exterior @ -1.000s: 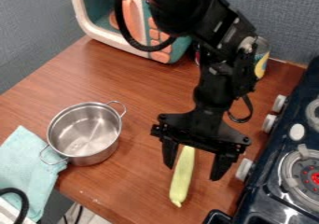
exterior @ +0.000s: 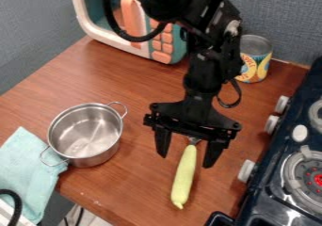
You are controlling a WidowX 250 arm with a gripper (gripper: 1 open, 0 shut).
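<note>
My black gripper (exterior: 187, 149) hangs over the upper end of a pale yellow-green corn cob (exterior: 183, 176), its two fingers spread apart on either side with nothing held between them. The cob lies on the wooden table (exterior: 123, 194), pointing toward the front edge.
A steel pot (exterior: 86, 136) sits left on the table near a pale blue cloth (exterior: 25, 164). A toy stove (exterior: 289, 164) fills the right side. A can (exterior: 253, 59) and a toy microwave (exterior: 96, 13) stand at the back.
My gripper has risen slightly and shifted a little left over the last second. The cob stays in place.
</note>
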